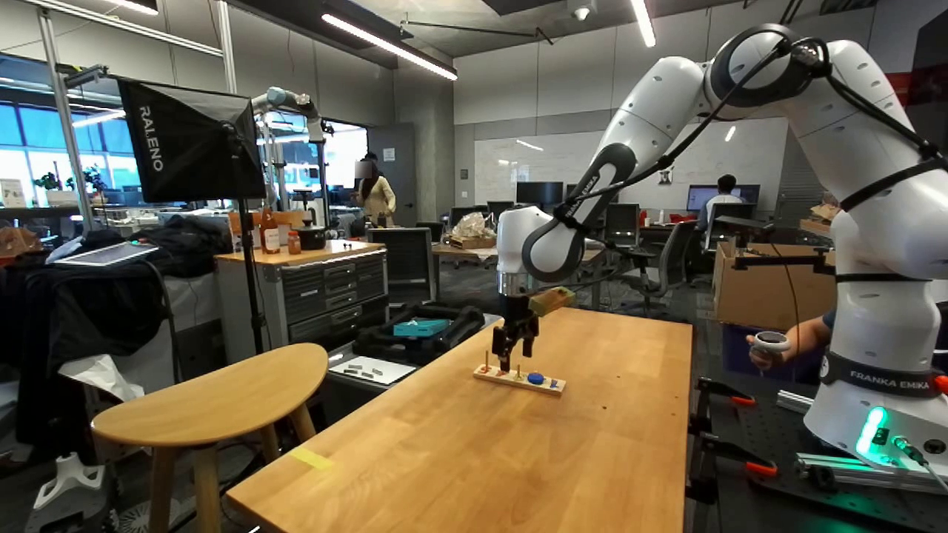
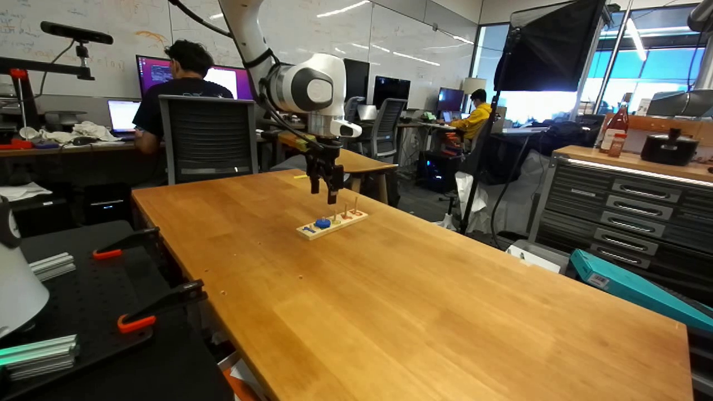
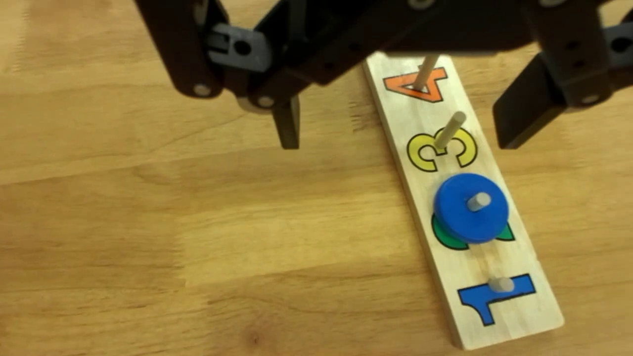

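Note:
A pale wooden board [image 3: 483,261] with numbers and upright pegs lies on the table. In the wrist view a blue disc [image 3: 463,216] sits around the peg at the green 2, whose tip sticks out through its hole. The pegs at the blue 1 [image 3: 474,296], the yellow 3 [image 3: 422,155] and the orange 4 [image 3: 403,83] are bare. My gripper hangs above the board, open, its fingers wide apart with nothing held. In exterior view 2, the gripper [image 2: 324,198] stands clear of the blue disc [image 2: 322,223].
The wooden table [image 2: 428,294] is otherwise clear, with wide free room around the board. Clamps with orange grips [image 2: 137,324] line the edge on the robot's side. A small round-edged table [image 1: 213,395] stands beyond the far side.

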